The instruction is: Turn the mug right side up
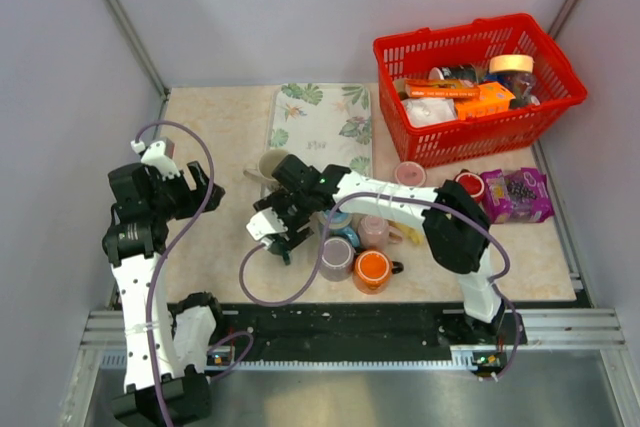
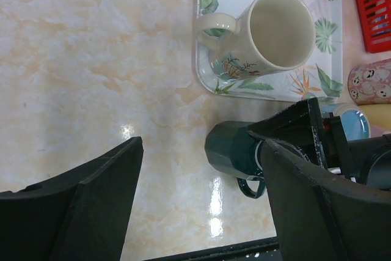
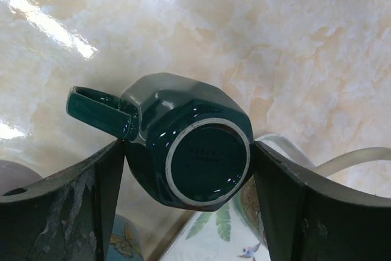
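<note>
The dark green mug (image 3: 183, 126) has its base toward the right wrist camera, ringed by a pale rim, and its handle (image 3: 101, 111) points left. My right gripper comes from above, a finger at either side of the mug; whether both press on it is unclear. From the left wrist camera the green mug (image 2: 229, 148) looks tilted on the table, partly covered by the right gripper's fingers, and its mouth cannot be made out. Off to the left, my left gripper (image 1: 207, 185) stands open above bare table, empty.
A cream mug (image 2: 278, 32) rests on the leaf-patterned tray (image 1: 320, 112) right behind the green mug. A grey mug (image 1: 336, 259) and an orange mug (image 1: 373, 269) are to the right. Farther right is the red basket (image 1: 480, 137). The table's left part is clear.
</note>
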